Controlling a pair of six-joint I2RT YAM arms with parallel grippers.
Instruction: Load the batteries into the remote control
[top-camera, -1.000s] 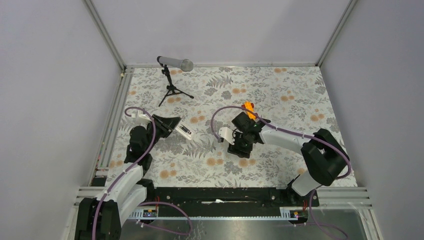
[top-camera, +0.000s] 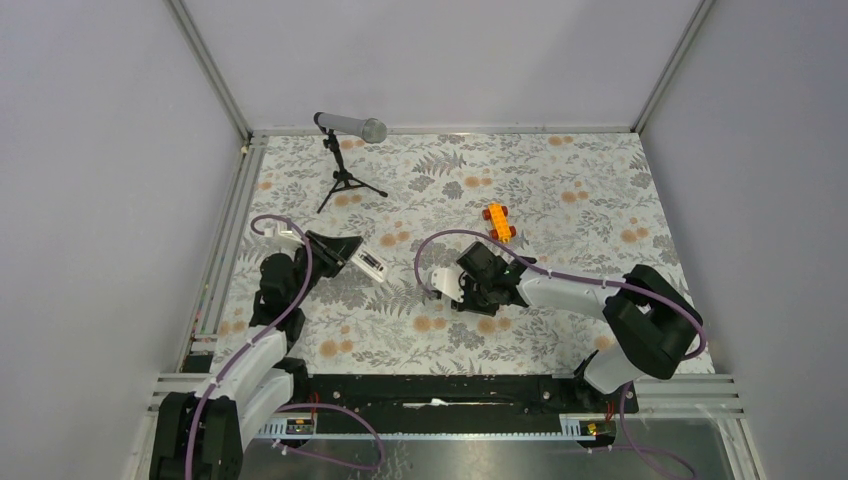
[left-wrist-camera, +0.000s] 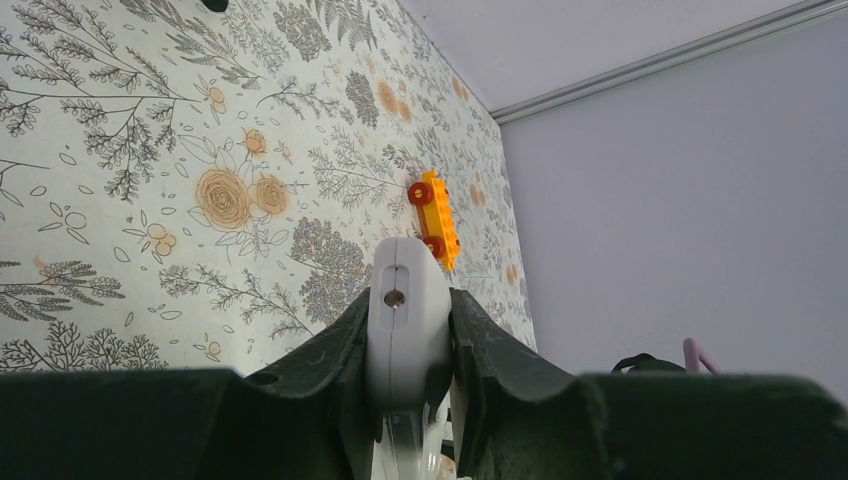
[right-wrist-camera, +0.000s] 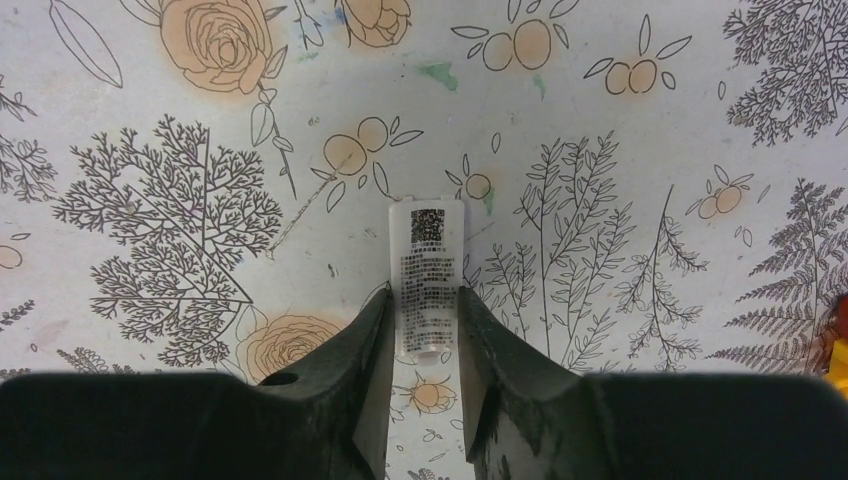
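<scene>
My left gripper (top-camera: 350, 245) is shut on the white remote control (top-camera: 368, 264), which sticks out from its fingers with the battery compartment facing up; in the left wrist view its white end (left-wrist-camera: 408, 310) fills the space between the fingers. My right gripper is low over the table, its fingertips at both sides of a flat white battery cover (right-wrist-camera: 428, 255) with a printed label, lying on the cloth. Whether those fingers grip it or only flank it is hard to tell.
An orange toy car (top-camera: 498, 222) sits behind my right gripper. A tripod (top-camera: 341, 178) with a grey cylinder (top-camera: 348, 127) stands at the back left. The centre-back and front of the floral table (top-camera: 570, 170) are clear.
My right arm has shifted slightly left and down, uncovering more of the toy car. The left arm and remote look the same.
</scene>
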